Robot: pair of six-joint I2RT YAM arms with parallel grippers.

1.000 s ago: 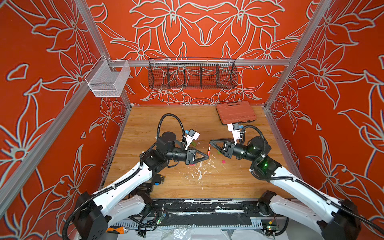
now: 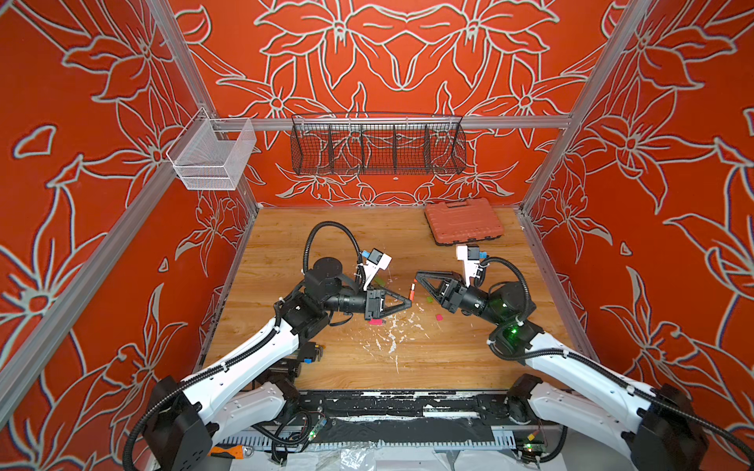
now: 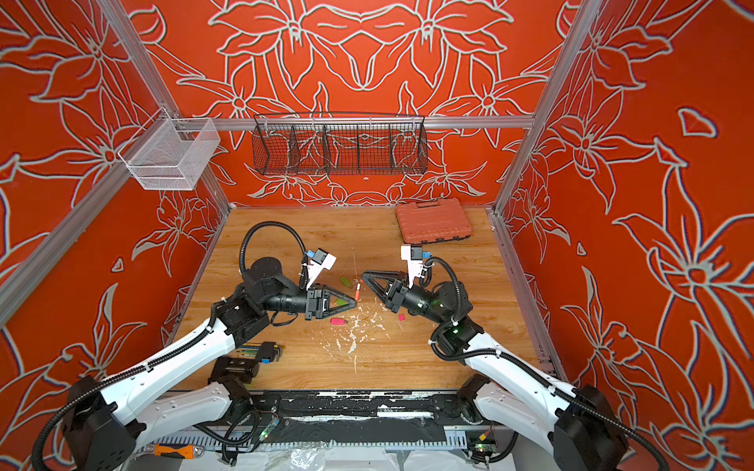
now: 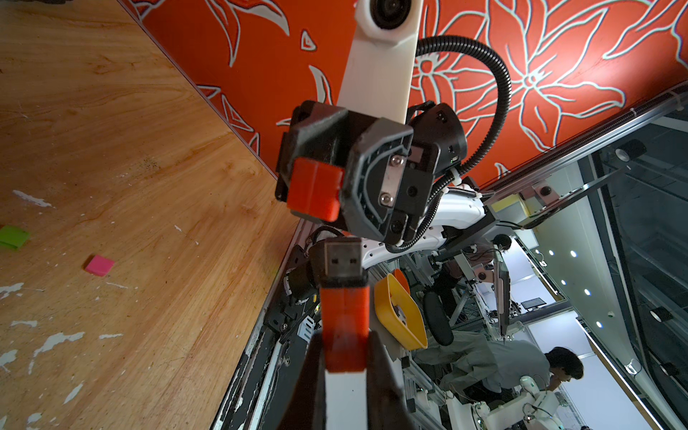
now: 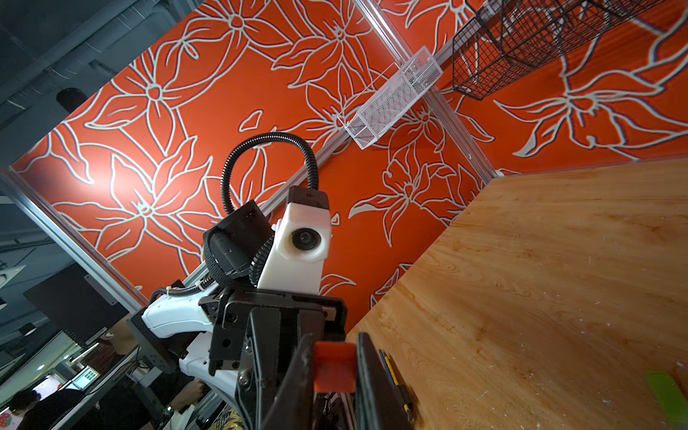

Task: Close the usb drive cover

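An orange and white USB drive [image 4: 344,329] points its bare metal connector [image 4: 342,258] away from my left gripper [image 2: 409,304], which is shut on the white part. My right gripper is shut on the small orange cover [image 5: 334,367], seen between its two dark fingers. In the left wrist view the cover [image 4: 315,190] appears above and left of the connector, apart from it. From the top left view the drive [image 2: 412,291] stands nearly upright, with the right gripper's tips just above and to the right. The cover's opening is hidden.
Pink pieces [image 3: 337,321] [image 3: 401,317] and green pieces [image 3: 345,281] lie on the wooden table [image 3: 314,227] below the grippers. A red case [image 2: 463,220] sits at the back right. Tools [image 3: 257,353] lie at the front left.
My right gripper has shifted slightly to the right with the cover. The left gripper, with the drive, has moved only a little, upward. Both are still shut.
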